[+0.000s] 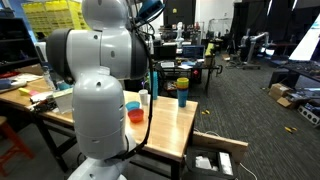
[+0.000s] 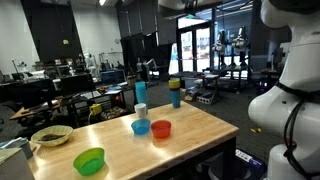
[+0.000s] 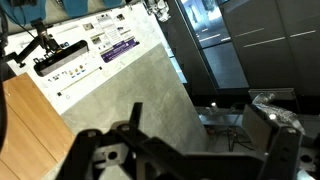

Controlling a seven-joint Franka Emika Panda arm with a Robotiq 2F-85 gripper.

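On the wooden table stand a green bowl, a blue bowl and a red bowl. A white mug, a tall blue cup and a yellow-and-blue stack are behind them. In the wrist view my gripper appears open, its dark fingers spread apart above grey floor, with nothing visible between them. The gripper is away from the bowls and cups, which the wrist view does not show clearly. Neither exterior view shows its fingertips.
A shallow woven basket rests at the table's left. An open box with items inside is on the floor right of the table. Brown cardboard boxes stand further right. The table's right part is clear.
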